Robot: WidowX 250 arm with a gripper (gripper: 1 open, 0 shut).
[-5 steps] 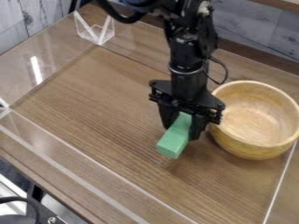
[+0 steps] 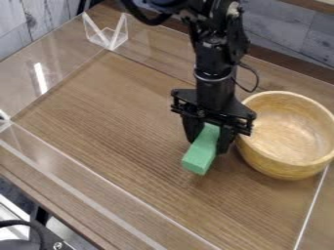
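Observation:
My black gripper (image 2: 209,132) reaches down from the top of the view to low over the wooden table, just left of a tan bowl (image 2: 284,146). It is shut on a green object (image 2: 201,152), held tilted, its lower part showing below the fingers. The fingertips are mostly hidden around it.
The bowl stands at the right, very close to the gripper. The left and front of the wooden table (image 2: 104,137) are clear. A clear plastic holder (image 2: 107,31) sits at the back left.
The gripper and the green object have shifted slightly to the right in the view, with little other change. The bowl stays in place.

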